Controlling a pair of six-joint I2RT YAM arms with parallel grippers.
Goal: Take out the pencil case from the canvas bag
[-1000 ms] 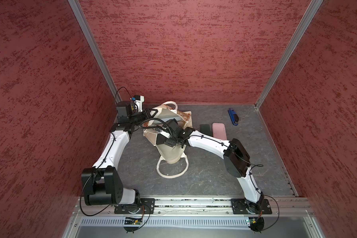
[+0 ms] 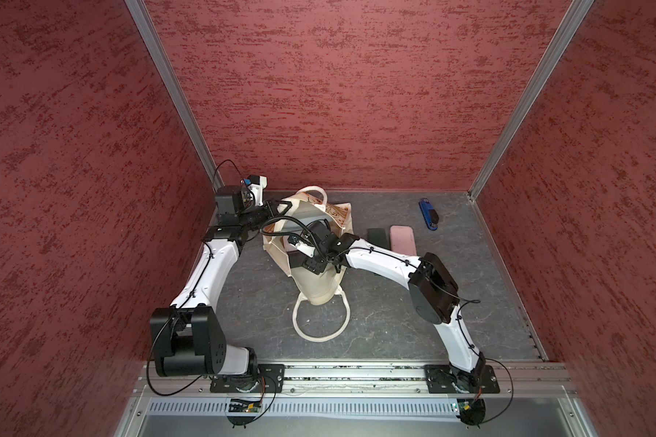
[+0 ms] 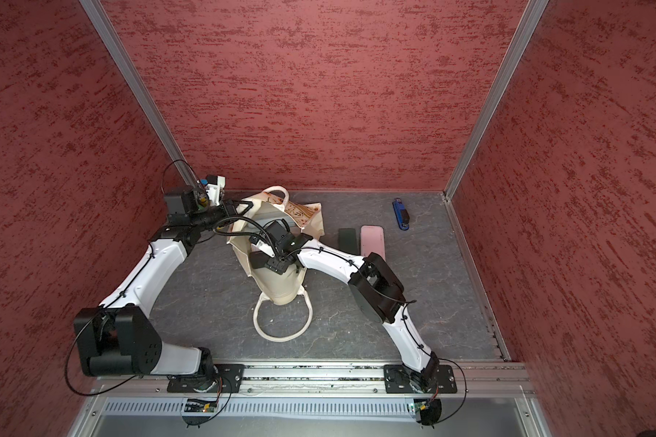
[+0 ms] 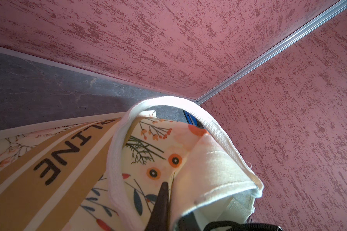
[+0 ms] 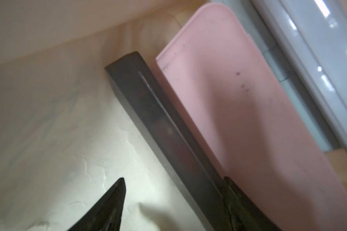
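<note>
The canvas bag (image 2: 320, 287) lies open with its mouth toward the front. My left gripper is shut at the bag's upper rim beside the printed fabric and white strap; the folded edge is at its fingertips. My right gripper is inside the bag, open, its fingers either side of a dark bar-shaped object (image 5: 154, 119), next to a pink flat item (image 5: 242, 111) and a glossy grey object (image 5: 316, 65). I cannot tell which of these is the pencil case.
A dark case (image 3: 347, 239), a pink case (image 3: 372, 239) and a blue stapler-like item (image 3: 401, 213) lie on the right of the grey floor, which is otherwise clear there. Red walls enclose the sides and back.
The bag's front handle and lower edge have shifted toward the front. My right arm has moved slightly; the left is nearly still.
</note>
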